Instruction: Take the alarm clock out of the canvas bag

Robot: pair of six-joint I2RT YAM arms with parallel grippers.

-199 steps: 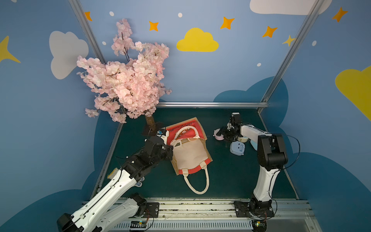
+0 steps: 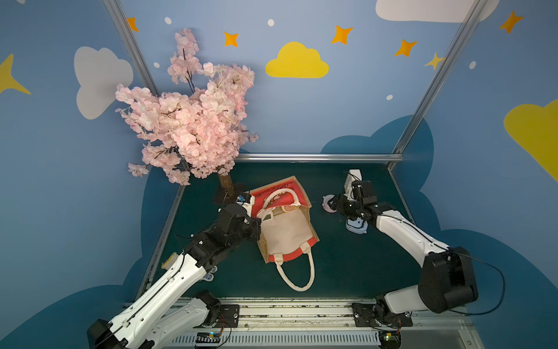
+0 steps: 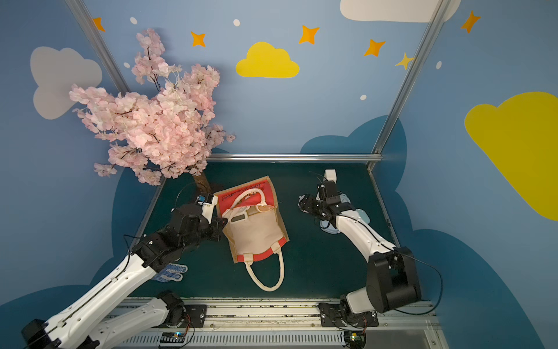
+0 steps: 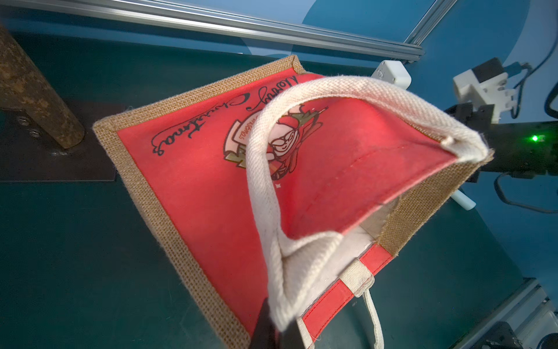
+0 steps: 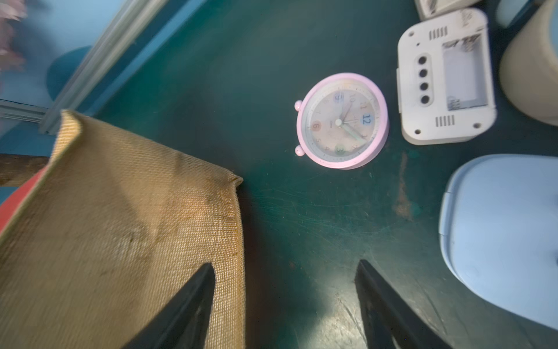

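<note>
A pink alarm clock [image 5: 341, 120] lies face up on the table, outside and to the right of the canvas bag [image 2: 287, 232], whose red printed outer face and white handles show. My left gripper is shut at the bag's left side, low in the left wrist view at a white handle; whether fabric is between its fingers is unclear. My right gripper hangs over the table between the bag and the clock, fingers apart with nothing between them.
A white plastic device [image 5: 430, 87], a light blue case [image 5: 502, 232] and a round cream object [image 5: 529, 69] stand right of the clock. The blossom tree [image 2: 186, 128] is at the back left. The front right of the table is clear.
My right arm has swung, its elbow moving right and toward the front, with the gripper still near the clock. My left arm and the bag have not visibly moved.
</note>
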